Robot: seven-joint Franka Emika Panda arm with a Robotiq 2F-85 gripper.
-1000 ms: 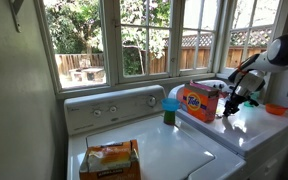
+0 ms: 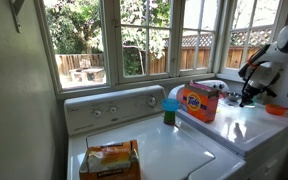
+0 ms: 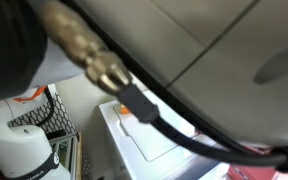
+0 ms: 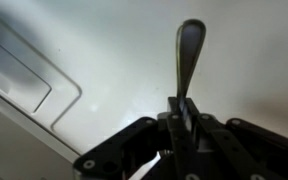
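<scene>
In the wrist view a metal utensil (image 4: pixel 189 50), perhaps a spoon with its rounded end pointing away, stands out from between the fingers of my gripper. The fingers are shut on it. Below lies a pale appliance top, blurred. From the first exterior view, my gripper (image 2: pixel 246 98) is above the right-hand white machine (image 2: pixel 239 128), to the right of the orange Tide box (image 2: pixel 199 101). The utensil is too small to make out there.
An orange bowl (image 2: pixel 276 109) sits near the gripper on the right machine. On the left washer (image 2: pixel 169 145) lie an orange box (image 2: pixel 111 160) and, at the back, a green jar with a blue top (image 2: pixel 170 110). Windows stand close behind.
The arm has shifted: its wrist now leans further right and the gripper is a little further right and higher than before. The boxes and bowl stay where they were.
</scene>
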